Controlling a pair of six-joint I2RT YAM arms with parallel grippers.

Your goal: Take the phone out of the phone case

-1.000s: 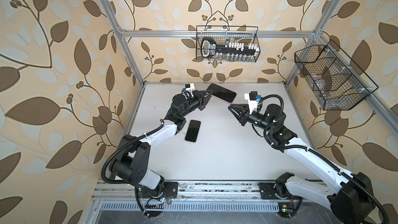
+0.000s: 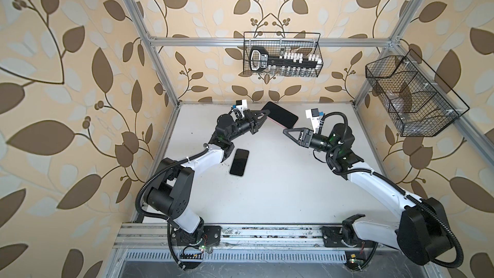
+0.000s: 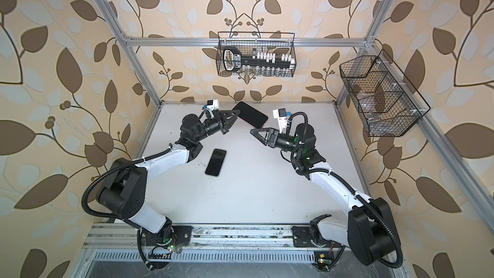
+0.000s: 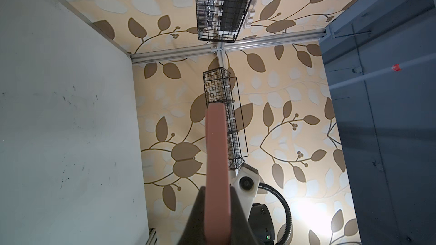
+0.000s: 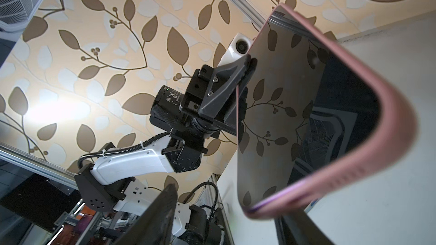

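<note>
A phone in a pink case (image 2: pixel 279 114) is held up in the air by my left gripper (image 2: pixel 264 113), shut on one edge of it. In the left wrist view its pink edge (image 4: pixel 216 145) fills the middle. In the right wrist view its screen (image 5: pixel 281 109) reflects the wallpaper, with my left gripper at its far edge. My right gripper (image 3: pixel 255 133) is just short of the phone's lower near corner, part open with nothing between its fingers. A second dark phone (image 2: pixel 239 162) lies flat on the table, below my left arm.
The white table (image 2: pixel 288 190) is clear in its middle and front. A wire basket (image 2: pixel 283 72) hangs on the back wall, holding small items. Another wire basket (image 2: pixel 411 123) hangs on the right wall.
My left gripper has moved slightly to the right with the cased phone.
</note>
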